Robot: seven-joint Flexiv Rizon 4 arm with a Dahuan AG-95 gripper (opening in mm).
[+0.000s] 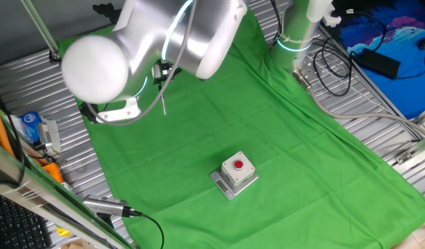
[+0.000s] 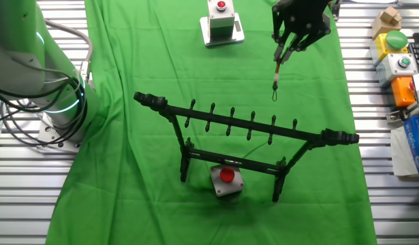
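In exterior view 2 my black gripper (image 2: 282, 54) reaches in from the top edge, its fingers closed around a slim stick (image 2: 277, 69) with a thin dark loop (image 2: 274, 96) at its lower end. The stick's other end is hidden by the gripper. A black rack (image 2: 246, 124) with several short pegs along its top bar stands on the green cloth, below the loop in that picture. The loop and the rack appear apart. In exterior view 1 the silver arm (image 1: 146, 48) covers most of the gripper, and a thin piece (image 1: 164, 106) shows beneath it.
A red-button box (image 1: 238, 167) stands on a metal plate on the green cloth (image 1: 288, 187). Another red-button box (image 2: 227, 180) sits beneath the rack. Several button boxes, including a yellow one (image 2: 392, 44), line the right side in exterior view 2. Open cloth surrounds the standing box.
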